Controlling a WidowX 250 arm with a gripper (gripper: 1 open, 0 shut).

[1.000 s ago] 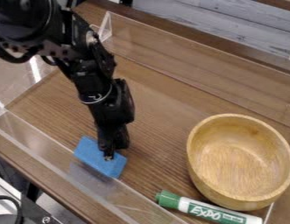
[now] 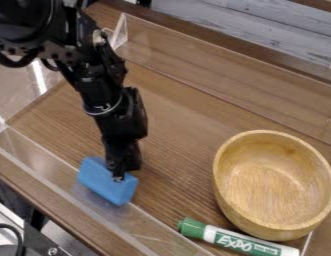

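Note:
My black gripper (image 2: 121, 167) points down at the left of the table, its tips at the upper part of a blue block (image 2: 104, 185) near the front left edge; it looks shut, and I cannot see anything between its fingers. The block lies on the wooden surface, partly behind the fingertips.
A wooden bowl (image 2: 272, 176) stands at the right. A green and white Expo marker (image 2: 239, 238) lies in front of it along the front edge. Clear low walls border the work area. The middle and back of the table are free.
The gripper has shifted slightly left over the last second, and the blue block has moved a little left with it, toward the table's edge.

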